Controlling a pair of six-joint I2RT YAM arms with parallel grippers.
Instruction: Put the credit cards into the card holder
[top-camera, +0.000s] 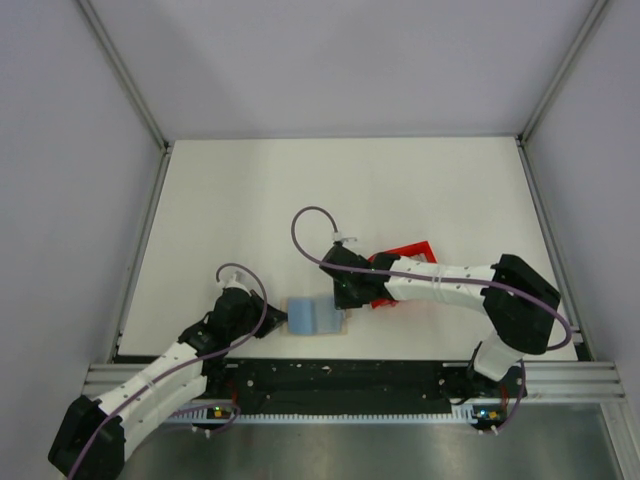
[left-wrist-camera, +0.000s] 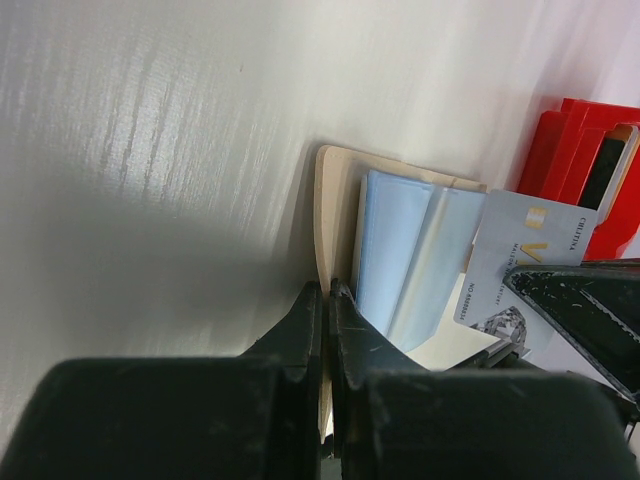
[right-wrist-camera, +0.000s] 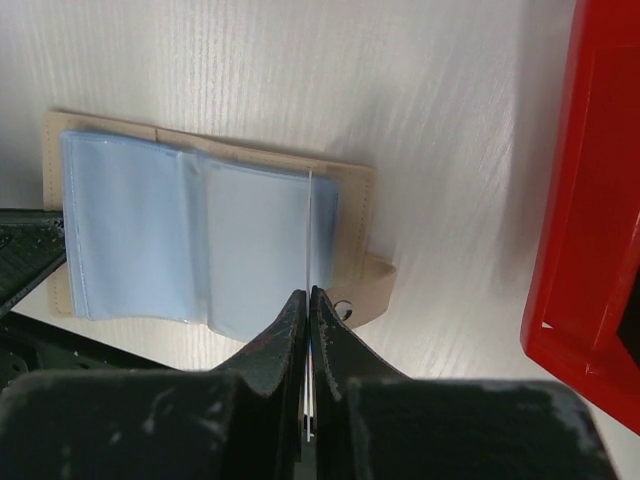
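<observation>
The open card holder (top-camera: 300, 316), tan with pale blue clear sleeves, lies near the table's front edge. My left gripper is shut on its tan edge, which stands bent up between the fingers. A grey credit card (left-wrist-camera: 507, 250) is held on edge in my right gripper, which is shut on it. From the right wrist the card (right-wrist-camera: 309, 215) shows as a thin line over the holder's right-hand sleeve (right-wrist-camera: 250, 240). The card stands clear of the left-hand sleeve; whether its lower edge touches the right-hand one, I cannot tell.
To the right of the holder sits an open red box, with a dark item and card-like pieces inside it in the left wrist view. The table (top-camera: 270, 190) behind both arms is bare.
</observation>
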